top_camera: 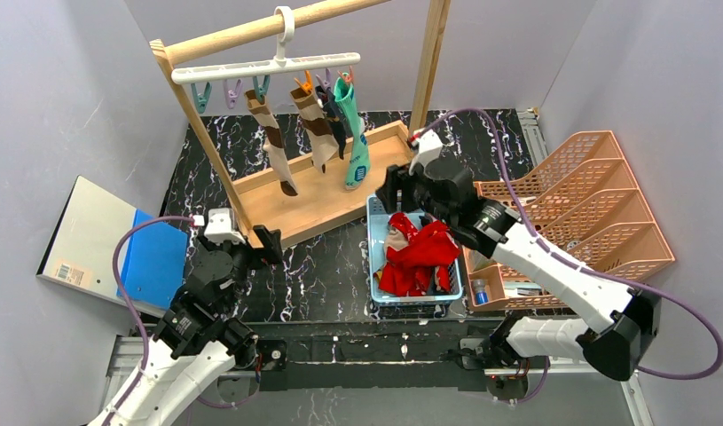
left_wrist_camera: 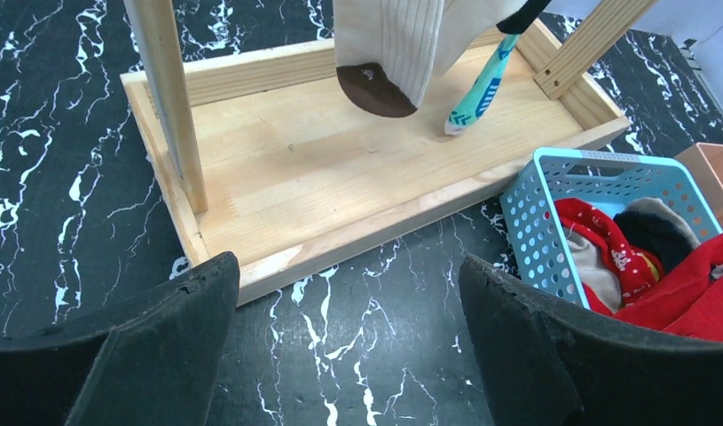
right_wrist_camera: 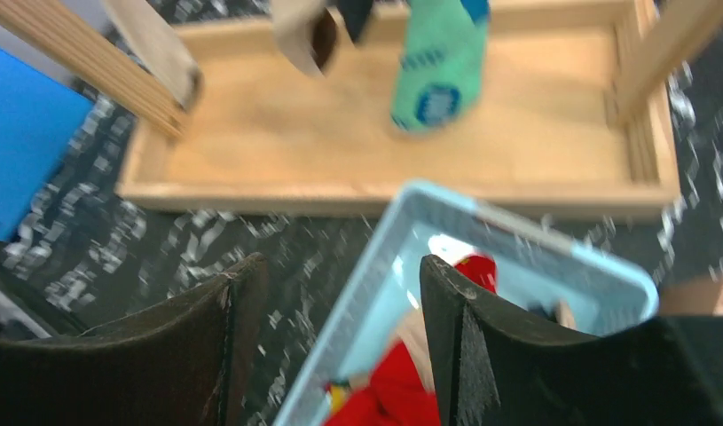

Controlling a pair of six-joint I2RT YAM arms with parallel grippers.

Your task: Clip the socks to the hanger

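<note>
In the top view, a white hanger [top_camera: 233, 71] hangs from the wooden rail, with a beige-brown sock [top_camera: 273, 146], another striped sock [top_camera: 317, 133], a dark sock [top_camera: 333, 120] and a teal sock [top_camera: 357, 155] in clips; free clips hang at its left. A blue basket [top_camera: 376, 290] holds red, grey and dark socks [top_camera: 420, 257]. My left gripper stands open and empty at the lower left, before the wooden base [left_wrist_camera: 322, 186]. My right gripper is open and empty above the basket's back part, its view blurred.
An orange organizer [top_camera: 606, 195] stands at the right. A blue folder [top_camera: 153, 262] on a white board leans at the left. The wooden posts [top_camera: 428, 53] frame the rack. Dark marble surface is clear between left arm and basket.
</note>
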